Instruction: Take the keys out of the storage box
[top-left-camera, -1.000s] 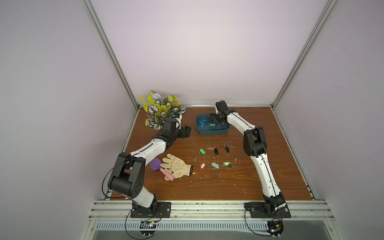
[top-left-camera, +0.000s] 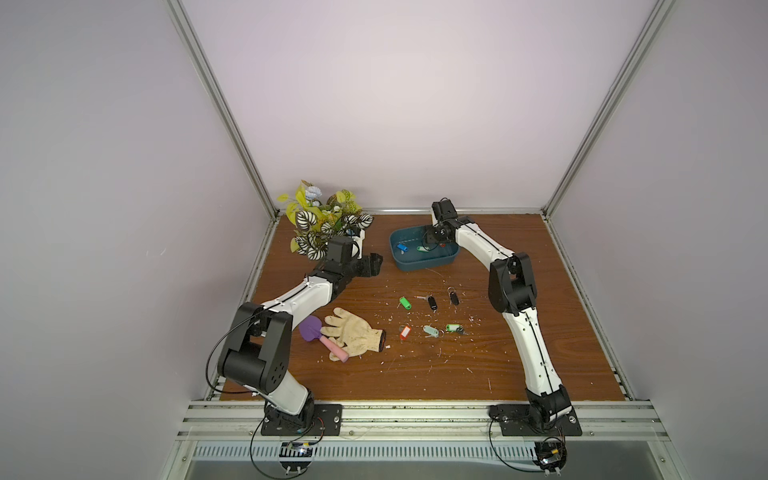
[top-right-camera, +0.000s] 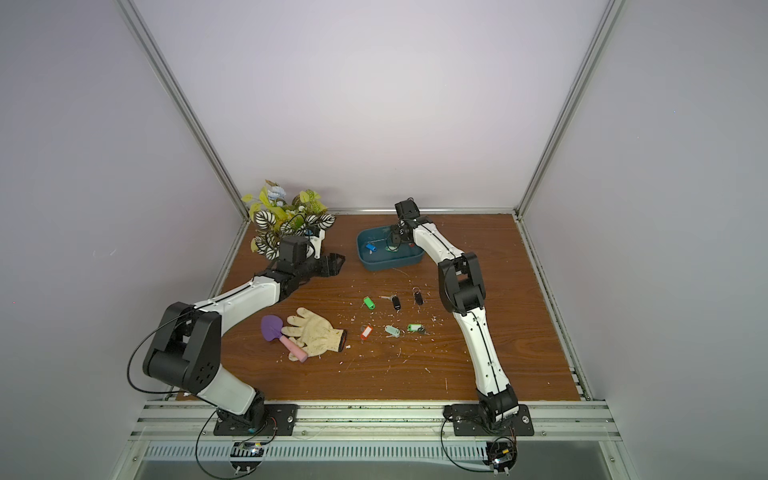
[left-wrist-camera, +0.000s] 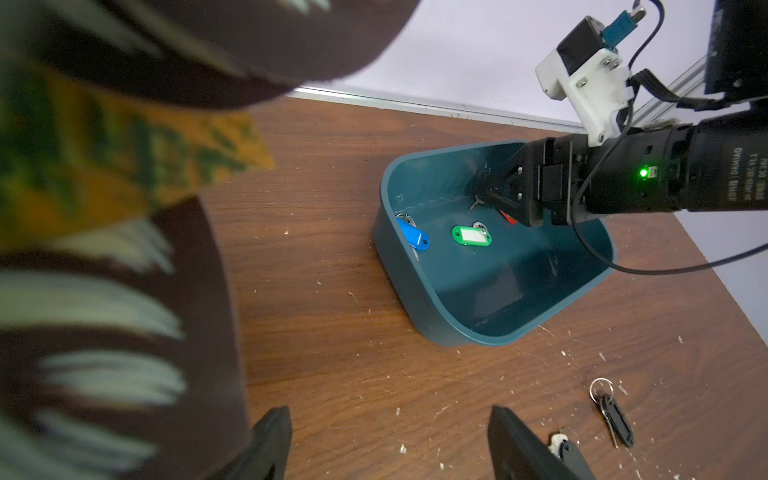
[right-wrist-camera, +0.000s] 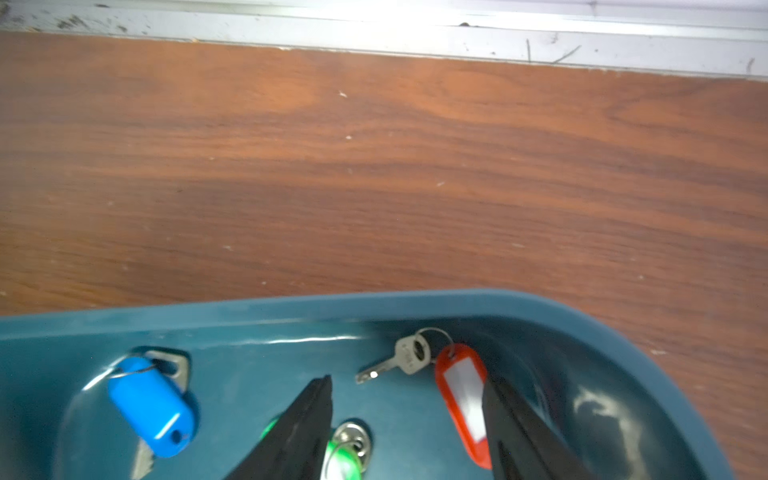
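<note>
The dark teal storage box (left-wrist-camera: 440, 316) stands at the back of the table. Inside it lie three tagged keys: a blue tag (right-wrist-camera: 153, 406) at the left, a green tag (left-wrist-camera: 472, 235) mid-floor, and a red tag (right-wrist-camera: 466, 392) whose small key (right-wrist-camera: 406, 357) rests by the back wall. My right gripper is in the box, open, its fingers parted above the floor; the red tag shows beside its right finger, the green one partly behind its left finger. My left gripper hangs open over the table left of the box, nothing between its fingers.
Several other keys lie on the table, among them a green-tagged one (top-left-camera: 405, 303) and a black fob (top-left-camera: 432, 303). A glove (top-left-camera: 352, 332) and a purple trowel (top-left-camera: 311, 328) lie at the left. A leafy plant (top-left-camera: 320, 216) stands close to the left gripper.
The right gripper has shifted slightly right within the box. The box has edged a little left since one second ago. The left arm has sunk slightly.
</note>
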